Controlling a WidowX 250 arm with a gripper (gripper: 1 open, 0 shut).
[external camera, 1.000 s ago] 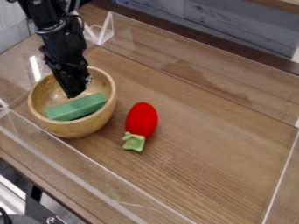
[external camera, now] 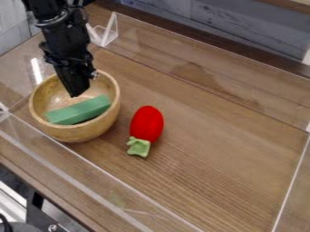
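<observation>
My black gripper [external camera: 75, 87] hangs at the upper left over a wooden bowl [external camera: 104, 122], its fingers low at the bowl's back part. It looks shut, with nothing visible between its fingers. Inside the bowl lies a green oblong object [external camera: 78, 111]. A red object with a pale green top [external camera: 145, 127], like a toy vegetable, lies on the table to the right of the bowl.
The wooden table [external camera: 224, 145] is clear across its right side. A pale ledge or wall runs behind it at the top right. Cables lie at the lower left edge.
The gripper has risen slightly over the bowl. The bowl, the green object and the red object have not visibly moved.
</observation>
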